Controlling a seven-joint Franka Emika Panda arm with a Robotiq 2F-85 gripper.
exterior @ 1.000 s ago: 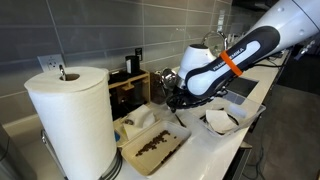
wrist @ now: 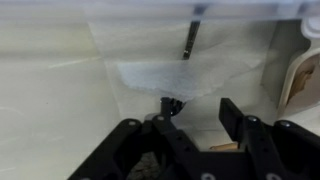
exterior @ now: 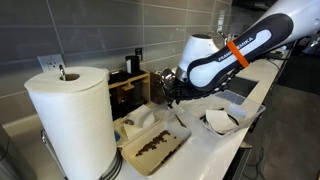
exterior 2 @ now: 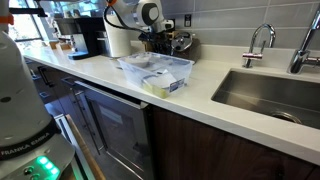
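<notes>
My gripper points down over the counter, and a gap shows between its dark fingertips in the wrist view. Ahead of it lie a crumpled white sheet (wrist: 165, 76) and a thin dark strip (wrist: 192, 38). A small dark piece (wrist: 176, 105) shows close to the left fingertip; whether it touches is unclear. In exterior view 1 the gripper (exterior: 173, 97) hangs just behind the shallow tray (exterior: 143, 168) of brown bits, near a thin dark utensil (exterior: 181, 120). Nothing can be seen held.
A paper towel roll (exterior: 75, 125) stands at the left. To the right, a clear bin (exterior: 240, 128) holds white items. A wooden rack (exterior: 125, 82) stands against the tiled wall. The sink (exterior 2: 270, 100) lies well to the right in exterior view 2, with bare counter before it.
The arm has risen slightly at its orange band, and the gripper has shifted a little to the left and back. The tray, roll and bin stay where they were.
</notes>
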